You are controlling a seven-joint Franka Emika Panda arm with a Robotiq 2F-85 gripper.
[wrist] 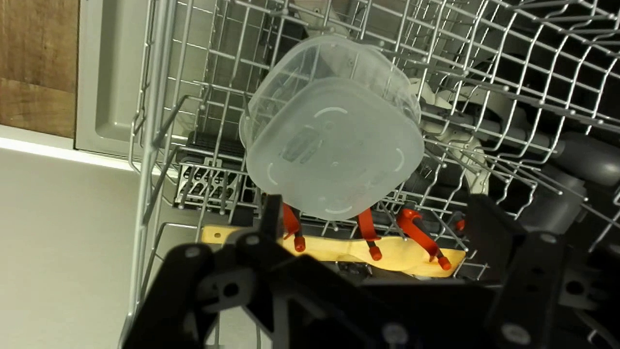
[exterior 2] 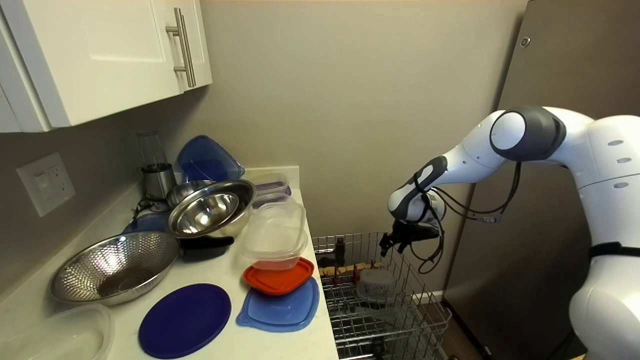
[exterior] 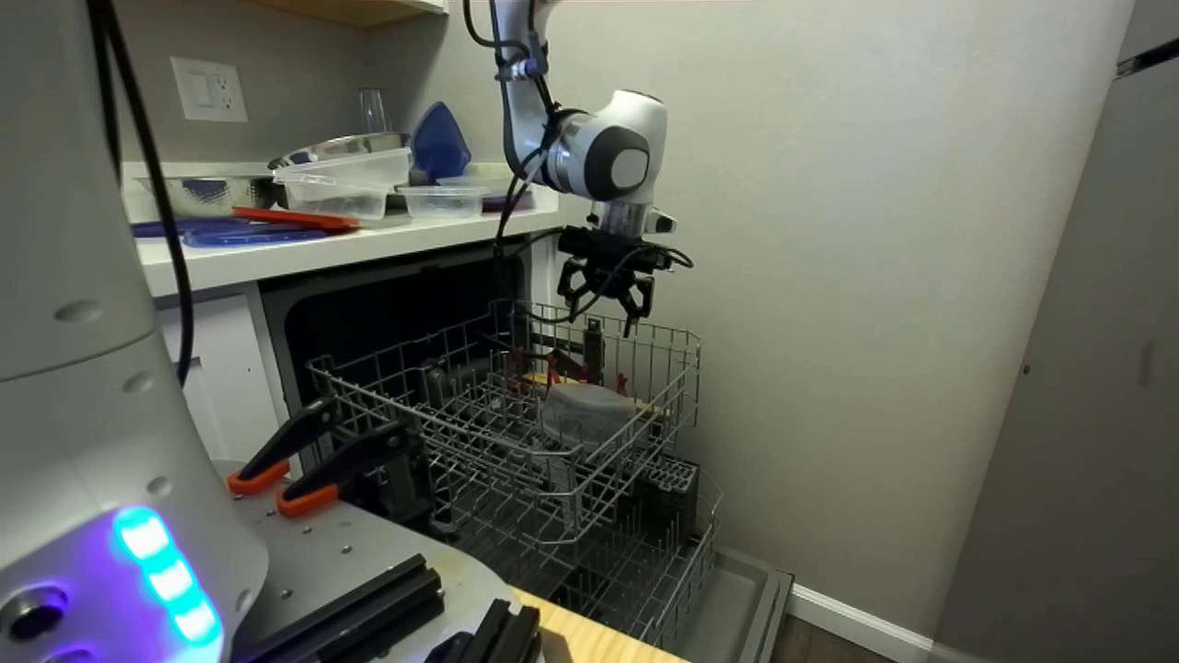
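In the wrist view a clear plastic container (wrist: 337,145) rests upside down in the upper dishwasher rack (exterior: 464,425), base facing up. My gripper is open above the rack, its two dark fingers wide apart with nothing held between them. Exterior view 1 has the gripper (exterior: 602,315) pointing down at the rack's far side, clear of the container (exterior: 588,412). Below the fingers in the wrist view lies a wooden utensil (wrist: 331,247), with red-tipped clips (wrist: 367,227) over it.
The counter (exterior 2: 258,336) on the left holds a colander (exterior 2: 117,264), metal bowls (exterior 2: 210,210), clear containers (exterior 2: 276,231), a red lid (exterior 2: 279,277) and blue lids (exterior 2: 184,321). A wall stands close behind the rack. Much of the upper rack's near part is bare.
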